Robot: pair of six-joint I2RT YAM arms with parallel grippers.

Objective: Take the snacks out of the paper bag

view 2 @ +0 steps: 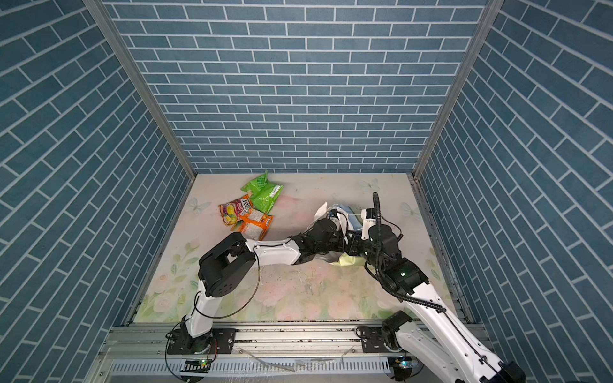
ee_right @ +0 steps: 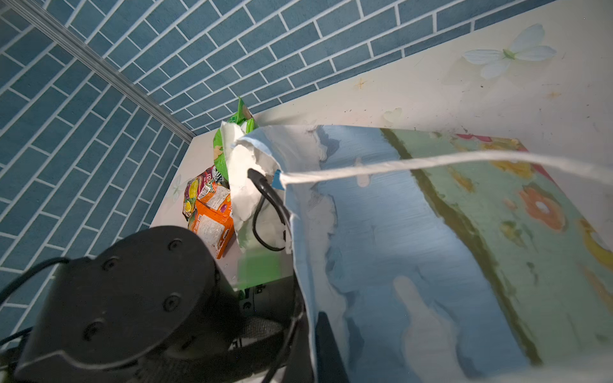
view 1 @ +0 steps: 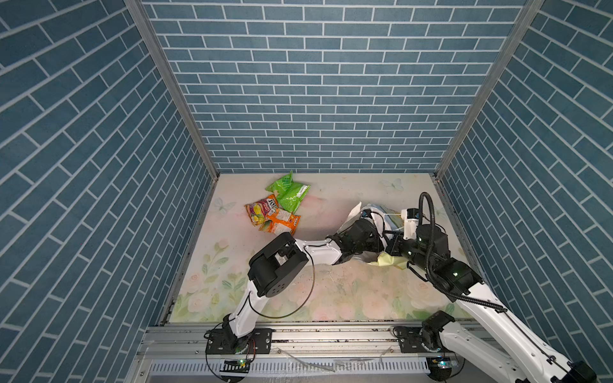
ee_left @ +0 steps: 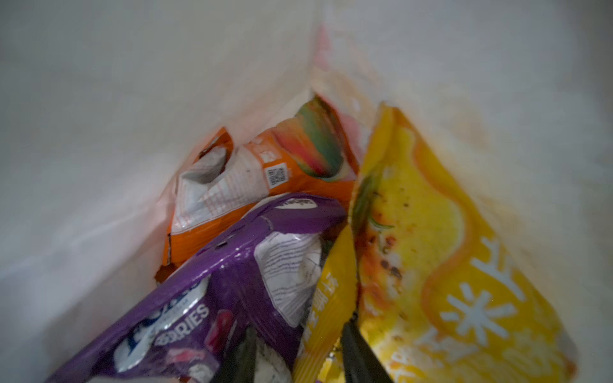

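Note:
The paper bag lies on its side at right of centre. My left gripper reaches inside it, fingers parted, at a yellow snack bag and a purple snack bag; whether it grips either is unclear. An orange snack bag lies behind them. My right gripper is shut at the bag's upper rim, apparently on the thin paper edge. Outside, left of the bag, lie green snack bags, a red snack bag and an orange-white snack bag.
Tiled walls enclose the table at back and both sides. The table's left and front parts are mostly clear apart from my left arm, which lies low across the centre. The back right corner is free.

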